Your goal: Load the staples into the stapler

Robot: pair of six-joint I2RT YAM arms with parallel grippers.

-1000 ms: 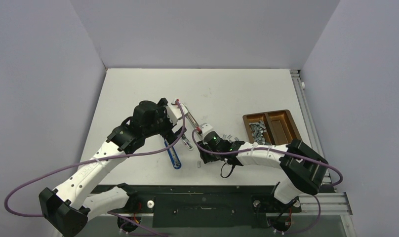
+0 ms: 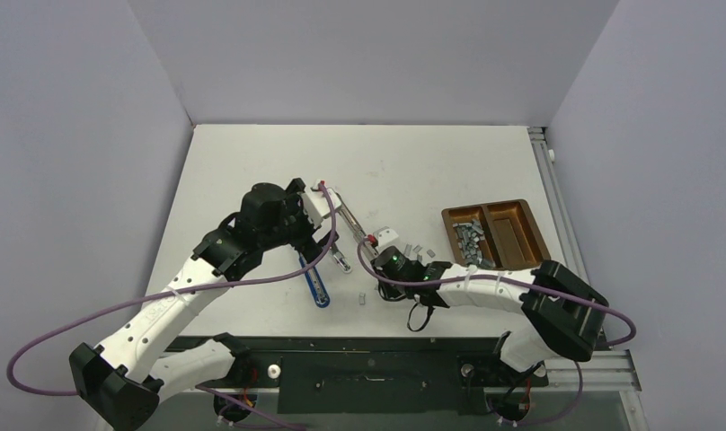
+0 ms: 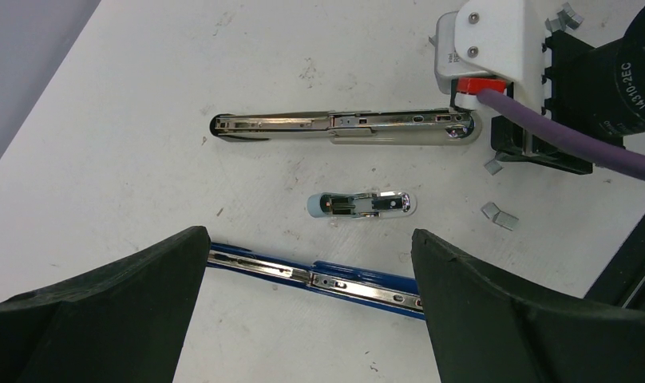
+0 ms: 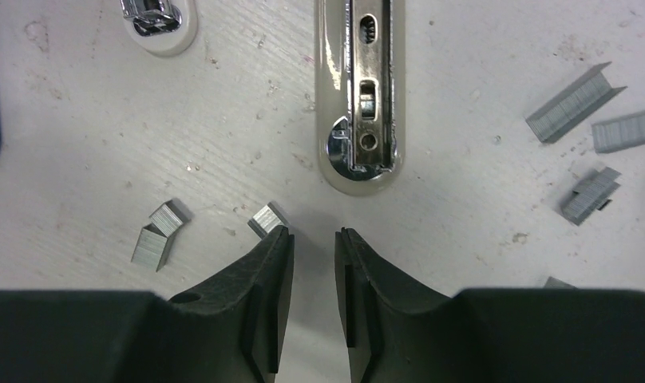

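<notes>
A long beige stapler [image 3: 345, 125] lies opened flat, its metal channel [image 4: 369, 120] pointing at my right gripper. That gripper is low and part open, with a small staple piece [image 4: 267, 217] just beside its left finger and nothing clearly between the fingers. More staple strips [image 4: 569, 104] lie to the right of the stapler, and two short pieces [image 4: 152, 246] lie left. A blue stapler [image 3: 358, 293] and a small clear stapler [image 3: 361, 204] lie nearby. My left gripper hangs open above the blue stapler.
A brown two-compartment tray [image 2: 517, 232] holding staple strips stands at the right of the white table [image 2: 413, 157]. The back of the table is clear. Both arms are close together over the middle, with purple cables draped over them.
My right gripper and arm have shifted a little to the right and toward the table's front. The left arm has not moved.
</notes>
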